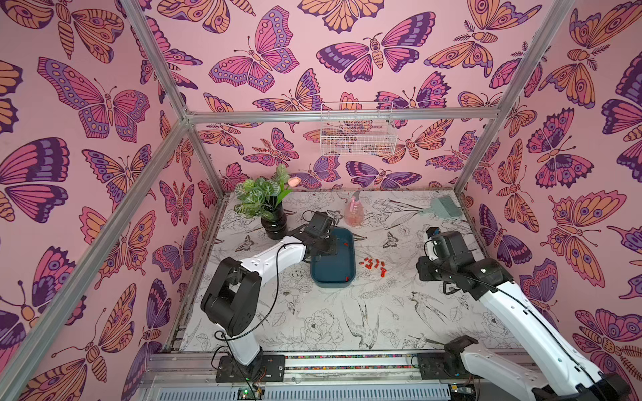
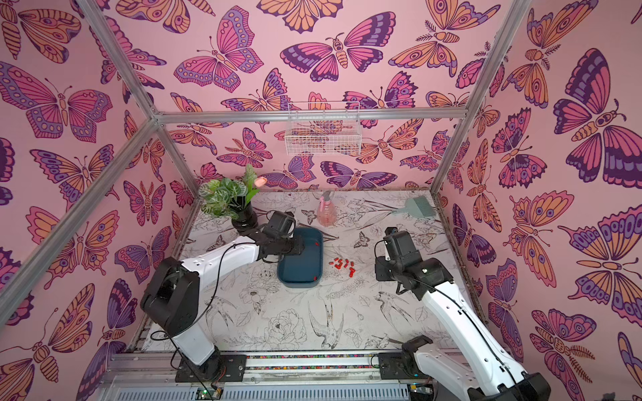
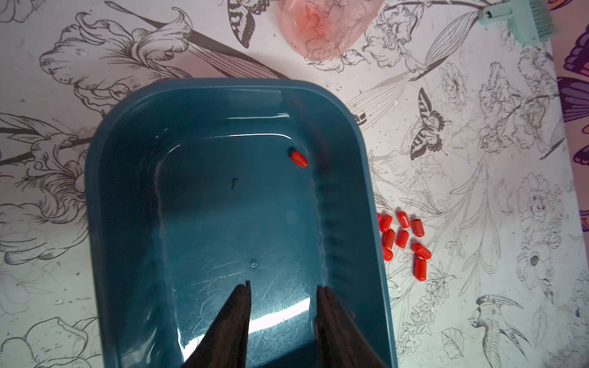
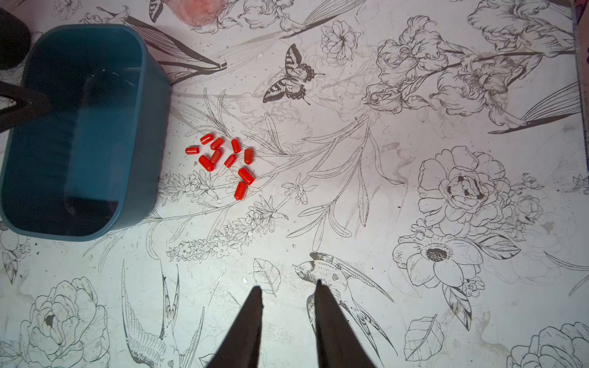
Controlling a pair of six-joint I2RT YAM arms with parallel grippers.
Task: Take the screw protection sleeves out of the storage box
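The storage box (image 3: 233, 86) is a dark blue open tub in the middle of the table. One red sleeve (image 3: 298, 158) lies on its floor near the far right corner, and another red sleeve (image 1: 347, 279) shows at the near right corner. Several red sleeves (image 4: 216, 156) lie scattered on the table to the right of the box. My left gripper is over the box, open, with nothing between its fingers. Well to the right of the loose sleeves, above bare table, my right gripper has its fingers apart and holds nothing.
A potted plant (image 1: 265, 200) stands behind the left arm. Behind the box is a pink bottle (image 1: 353, 210), and a pale green brush (image 1: 444, 207) lies at the back right. The front and right of the table are mostly clear.
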